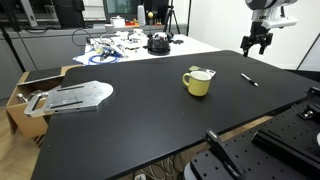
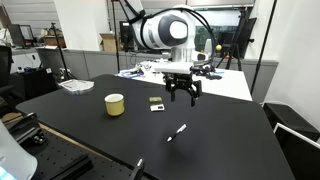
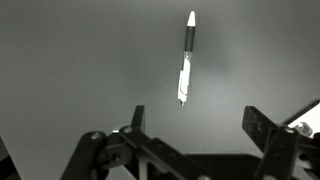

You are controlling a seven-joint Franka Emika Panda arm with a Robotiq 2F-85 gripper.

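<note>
A white pen with a black grip (image 3: 187, 60) lies on the dark table, ahead of my gripper in the wrist view. The fingers stand wide apart with nothing between the fingers. From the exterior views, my gripper (image 2: 182, 97) hangs above the table, clear of the pen (image 2: 177, 132). The same pen (image 1: 249, 80) shows near the right end of the table in the first exterior view.
A yellow mug (image 1: 197, 83) stands on the table, with small flat items (image 2: 156, 104) between it and the arm in the second exterior view. A white-edged object (image 3: 305, 121) shows at the wrist view's right edge. Much tabletop (image 1: 120, 120) is bare.
</note>
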